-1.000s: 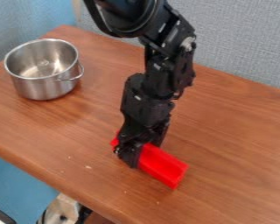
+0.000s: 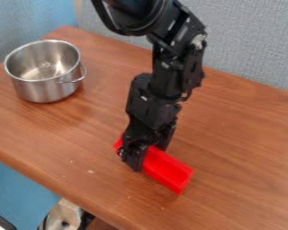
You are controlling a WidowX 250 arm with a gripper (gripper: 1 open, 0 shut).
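Observation:
My black gripper [image 2: 134,151] reaches down to the front middle of the wooden table and is shut on a red bar-shaped object [image 2: 168,172], which lies at a slant along the tabletop. The fingertips are partly hidden against the bar. A steel pot [image 2: 43,83] with a wire handle stands at the left rear of the table.
The wooden table [image 2: 243,153] is clear to the right and behind the arm. Its left and front edge runs diagonally past the lower left, with a blue surface below. A grey textured wall stands behind.

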